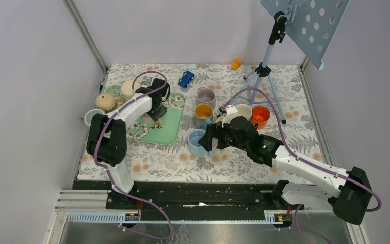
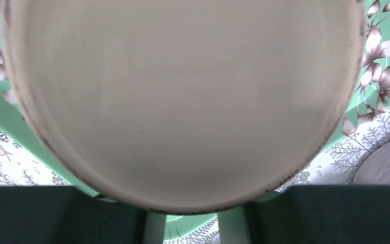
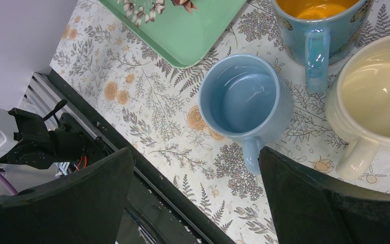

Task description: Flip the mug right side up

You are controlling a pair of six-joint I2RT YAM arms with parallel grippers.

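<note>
On the green tray [image 1: 165,133] a beige mug [image 1: 151,122] is mostly hidden by my left gripper [image 1: 157,113], which is over it. In the left wrist view a large pale round surface [image 2: 188,91] with a dark-edged rim fills most of the frame, just beyond the fingers, whose tips are hidden; I cannot tell whether they grip it. My right gripper stands open above the light blue mug [image 3: 241,101], near its handle, with nothing held.
Several mugs, including a blue-and-orange one [image 1: 203,114], cream [image 3: 373,91] and red [image 1: 260,116], cluster right of the tray. A blue toy car [image 1: 186,79] lies behind; a tripod [image 1: 262,71] stands back right.
</note>
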